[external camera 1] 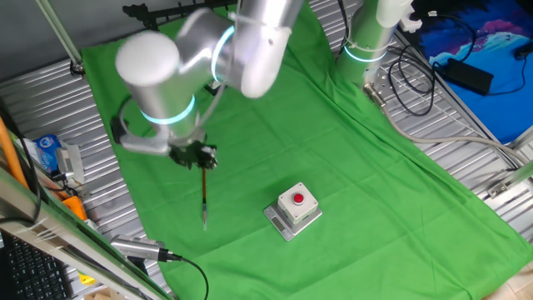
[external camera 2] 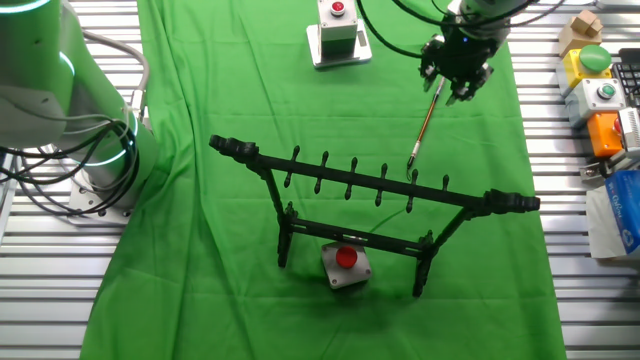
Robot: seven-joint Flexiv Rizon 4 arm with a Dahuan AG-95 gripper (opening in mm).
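Note:
A brush with a brown handle lies on the green cloth, its pale tip toward the front in exterior view 1. In exterior view 2 the same brush slants beyond the black rack. My gripper is over the brush's far end, partly hiding it. Seen from the other side, the gripper has its dark fingers spread apart, and the brush's end shows near the gap between them. Nothing appears clamped. The black rack with several small pegs stands empty on the cloth.
A white box with a red button sits on a metal plate to one side. Another red-button box is below the rack. Several button boxes line the right edge. Cloth between brush and button box is clear.

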